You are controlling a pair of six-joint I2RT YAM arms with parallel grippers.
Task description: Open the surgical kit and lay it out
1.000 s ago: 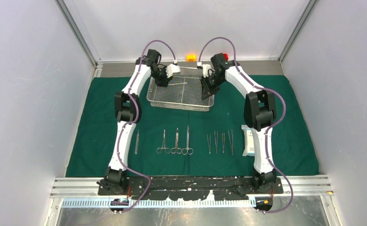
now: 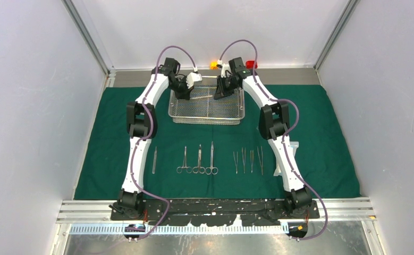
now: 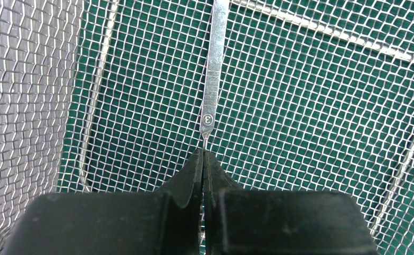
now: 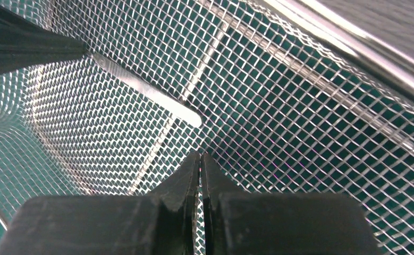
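Observation:
A flat steel scalpel handle marked 3 (image 3: 213,79) (image 4: 167,103) lies across the wire basket (image 2: 207,120). In the left wrist view my left gripper is shut at the handle's narrow end, its fingertips meeting on it. My right gripper is low over the mesh, near the handle's broad end, its fingertips close together with nothing visible between them; whether they are fully shut is unclear.
On the green cloth in front lie a handle (image 2: 154,159), several scissor-like instruments (image 2: 211,159), several tweezers (image 2: 244,159) and a white packet (image 2: 292,146) at right. Small yellow (image 2: 213,65) and red containers stand behind the basket.
My right gripper has moved back and leftward toward the handle's broad end. The basket has shifted slightly right and toward the front.

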